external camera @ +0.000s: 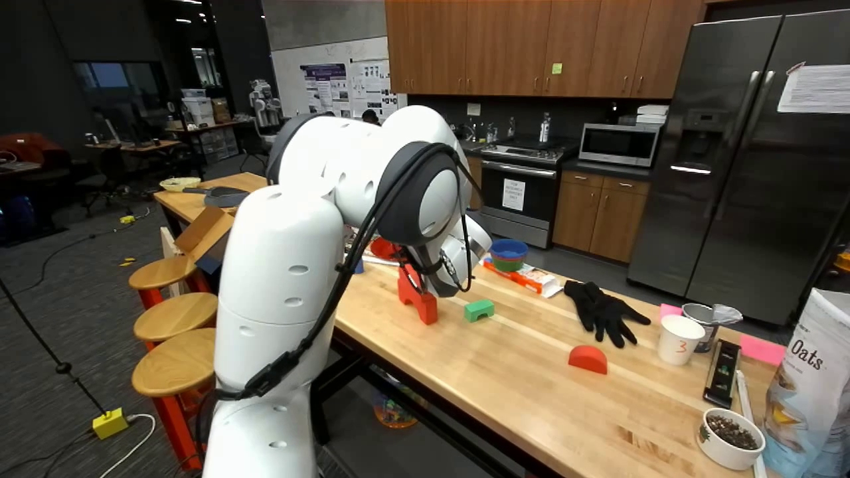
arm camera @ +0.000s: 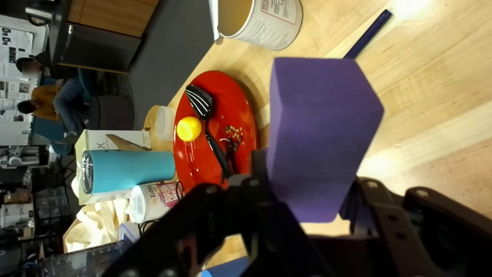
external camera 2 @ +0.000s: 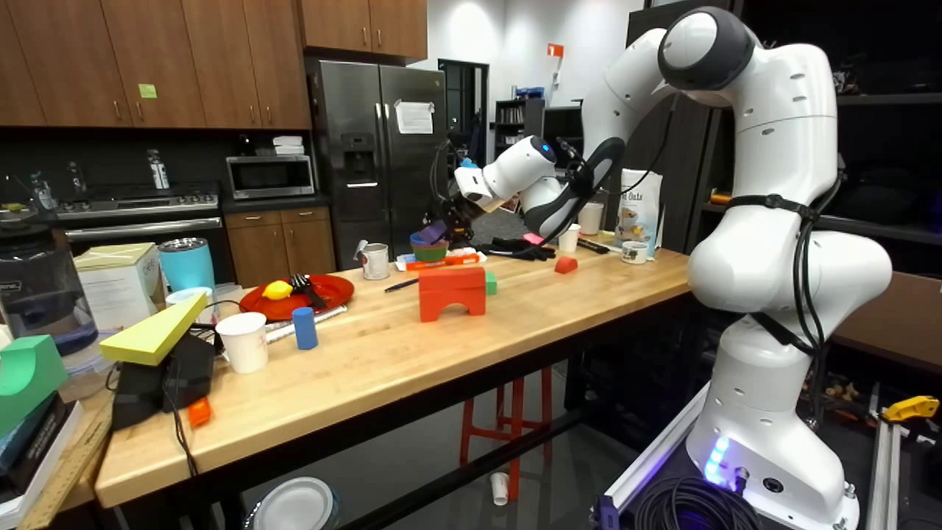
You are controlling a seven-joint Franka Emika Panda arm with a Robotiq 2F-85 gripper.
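Observation:
A purple block (arm camera: 323,124) fills the middle of the wrist view, with my gripper shut on its near end and a dark finger on either side. In exterior view 2 this block (external camera 2: 433,232) shows small beside the dark gripper (external camera 2: 452,225), seemingly in front of or above the blue and green bowls (external camera 2: 430,252); its exact height over them I cannot tell. The wrist hides the fingers in exterior view 1, where the bowls (external camera: 508,253) stand behind the arm. A red arch block (external camera 2: 452,293) and a green block (external camera: 479,310) rest on the table.
A red plate (arm camera: 216,92) holds a yellow ball and black utensils. Nearby stand an open can (arm camera: 274,23) and a teal tumbler (arm camera: 131,171). Black gloves (external camera: 605,313) and a red half-round block (external camera: 588,358) lie farther along; the table's front middle is clear.

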